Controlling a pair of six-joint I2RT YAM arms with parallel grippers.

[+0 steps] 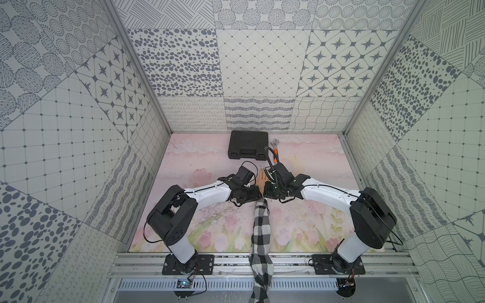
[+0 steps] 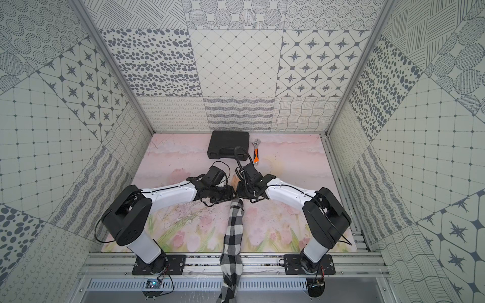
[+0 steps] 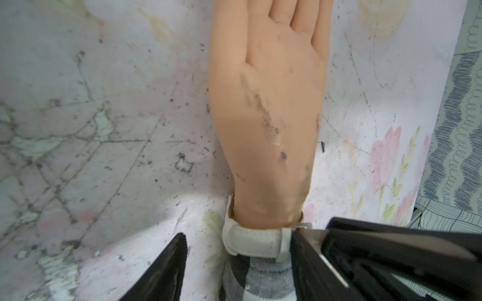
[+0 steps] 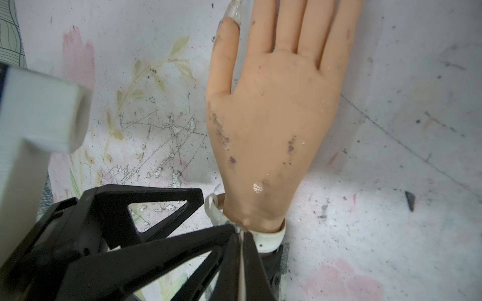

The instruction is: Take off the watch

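A flesh-coloured mannequin hand (image 3: 271,115) lies on the table with a white watch strap (image 3: 256,242) around its wrist, just above a checked sleeve (image 1: 261,227). In the left wrist view, my left gripper is part open; its left finger stands off to the side of the wrist, and its right finger is close against the strap's right side. My right gripper is shut at the strap's side, with a thin pale strip of strap showing between its fingers. The watch face is not seen.
A black case (image 1: 248,145) lies behind the hand, and an adjustable wrench (image 1: 275,150) with an orange handle is beside it. Both grippers are very close together over the wrist. The table to either side is clear.
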